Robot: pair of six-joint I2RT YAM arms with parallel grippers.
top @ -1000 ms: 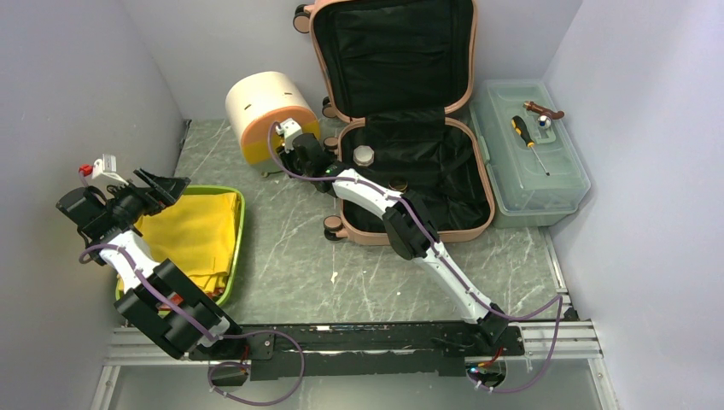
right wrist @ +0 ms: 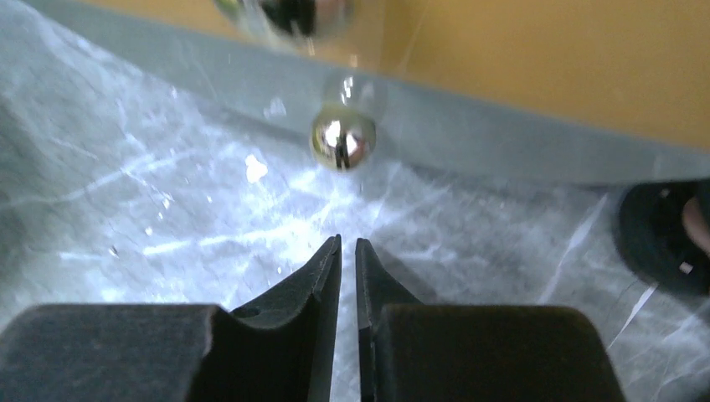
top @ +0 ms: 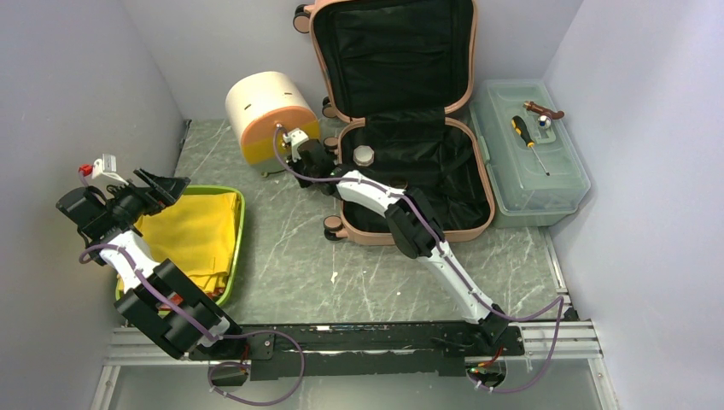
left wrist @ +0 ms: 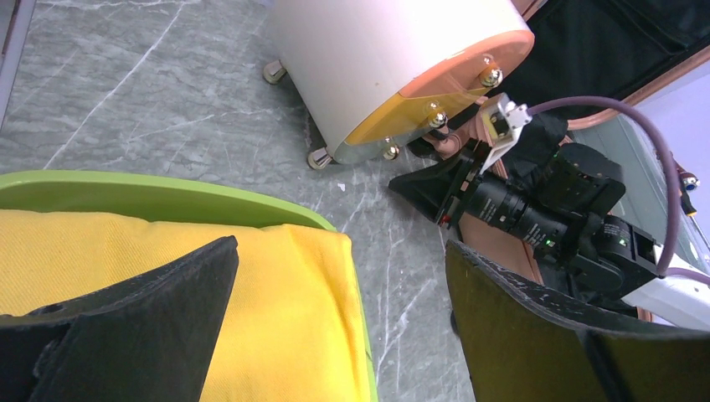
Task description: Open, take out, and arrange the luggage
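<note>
A pink suitcase (top: 479, 162) lies open at the back centre with its lid raised. Inside are a white round container (top: 363, 155) and a dark round item, mostly covered by my right arm. Left of it is a cream cylinder cabinet (top: 265, 94) with metal knobs. My right gripper (top: 297, 171) is low before the cabinet; in its wrist view the fingertips (right wrist: 326, 255) nearly meet below a knob (right wrist: 342, 142), and anything between them is unclear. My left gripper (top: 171, 184) stands open above a green tray (top: 239, 213) of folded yellow cloth (left wrist: 285, 301).
A translucent bin (top: 529, 196) with a screwdriver (top: 525, 137) and small tools on its lid stands at the right wall. The front middle of the table is clear.
My right gripper has shifted slightly toward the front, away from the cabinet's face. The left arm has not moved.
</note>
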